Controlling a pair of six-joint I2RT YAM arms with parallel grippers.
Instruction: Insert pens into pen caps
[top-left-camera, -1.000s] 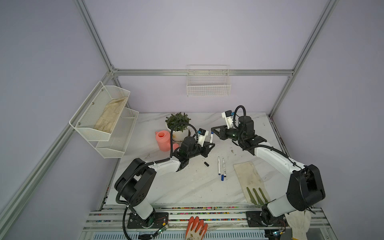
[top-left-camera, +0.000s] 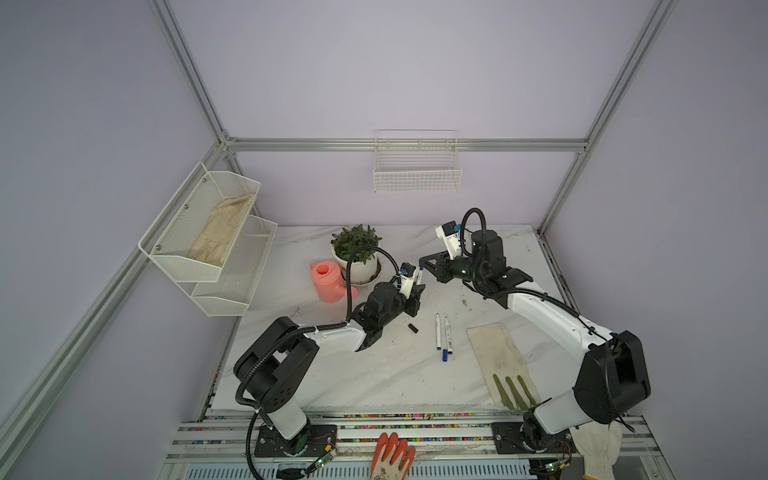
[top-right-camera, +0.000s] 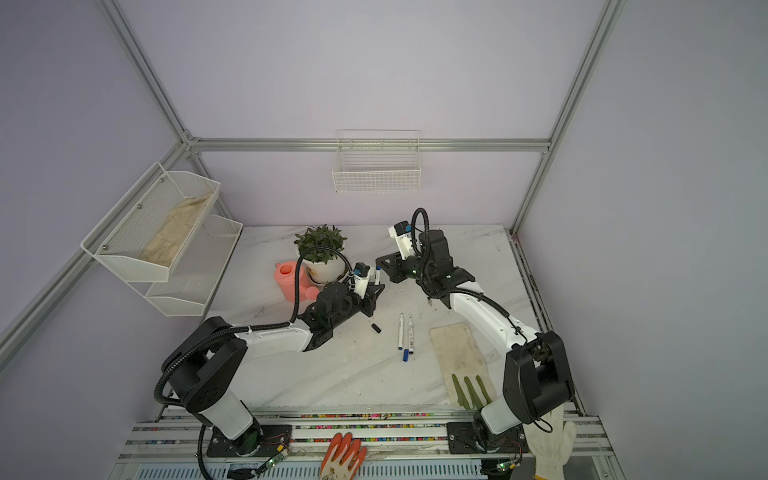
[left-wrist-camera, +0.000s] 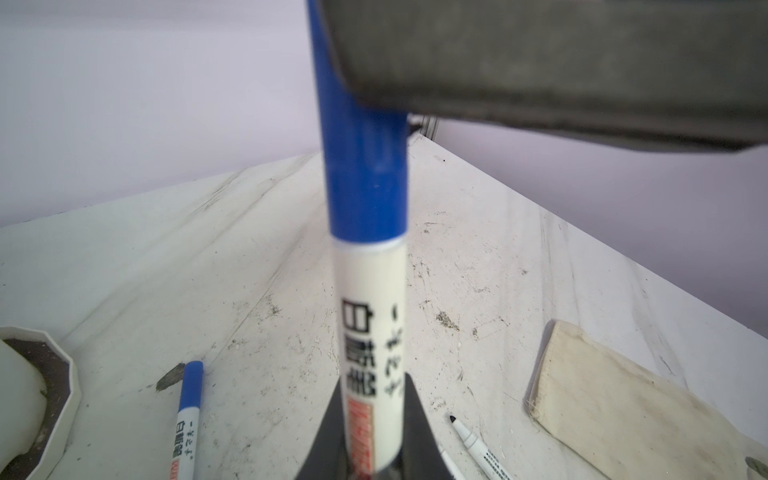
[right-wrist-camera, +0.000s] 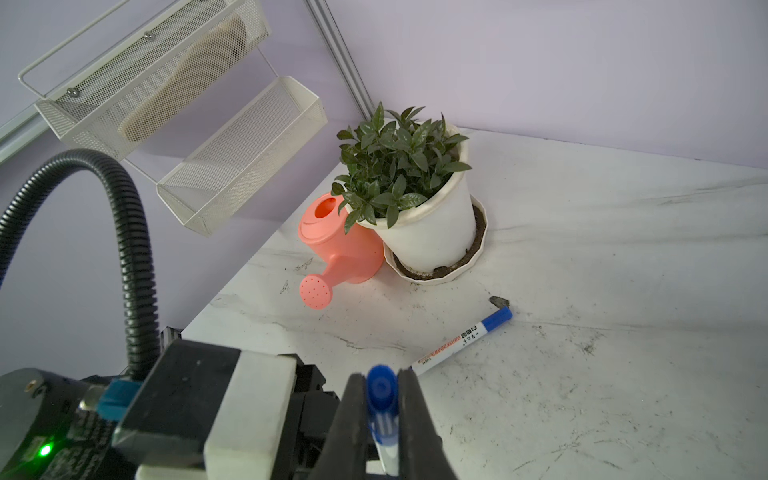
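Observation:
In the left wrist view, an upright white marker (left-wrist-camera: 369, 320) with a blue cap (left-wrist-camera: 366, 180) on its upper end stands between the fingers of my left gripper (top-left-camera: 419, 289), which is shut on the marker's lower part. The blue cap (right-wrist-camera: 382, 388) is pinched by my right gripper (top-left-camera: 425, 262), shut on it from above and to the right. No gap shows between cap and marker. Two white pens (top-left-camera: 437, 332) (top-left-camera: 449, 336) lie mid-table, with a loose blue cap (top-left-camera: 445, 355) and a black cap (top-left-camera: 413, 328) nearby. Another blue-capped marker (right-wrist-camera: 460, 344) lies farther back.
A potted plant (top-left-camera: 356, 252) and pink watering can (top-left-camera: 327, 280) stand behind the left arm. A beige glove (top-left-camera: 496, 356) lies to the right. The table's front middle is clear. Mesh baskets (top-left-camera: 208, 240) hang on the left wall.
Both grippers have shifted slightly left together, with the marker upright between them. The pens and caps on the table have stayed put.

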